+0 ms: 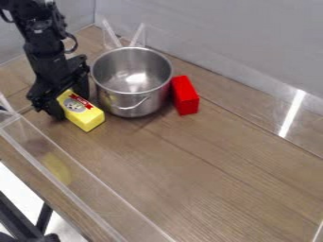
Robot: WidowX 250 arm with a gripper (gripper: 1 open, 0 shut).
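The black gripper (pixel 60 90) is low at the left of the camera view, at the left end of a yellow box (pixel 83 116) with a red-and-white label. Its fingers are dark and overlap the box's edge, so whether they hold it is unclear. A steel pot (pixel 132 76) stands just right of the box.
A red block (pixel 184 95) sits right of the pot. A transparent barrier (pixel 89 194) runs along the lower left. The wooden table (pixel 228 170) is clear in the middle and at the right, with a white wall (pixel 240 38) behind.
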